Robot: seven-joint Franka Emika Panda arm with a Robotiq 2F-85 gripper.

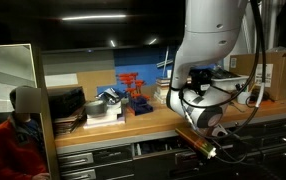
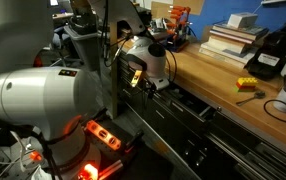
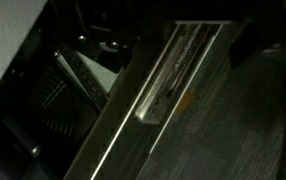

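Dark drawer fronts (image 1: 111, 155) run beneath the wooden workbench (image 1: 133, 130). One drawer (image 2: 181, 112) stands a little way out in the second exterior view, its dark inside partly showing. My gripper is low in front of the drawers, with its dark fingers (image 3: 251, 42) apart at the top of the wrist view. Nothing shows between them. A long metal drawer edge (image 3: 133, 100) slants below the gripper, close to it. Whether a finger touches that edge cannot be told in this dim view.
On the bench are a stack of books (image 2: 233, 35), a yellow-and-red object (image 2: 246, 84), a metal container (image 1: 111, 97) and cardboard boxes (image 1: 283, 72). Grey carpet (image 3: 223, 120) lies below the drawers. A person in red (image 1: 13, 150) is at the far left.
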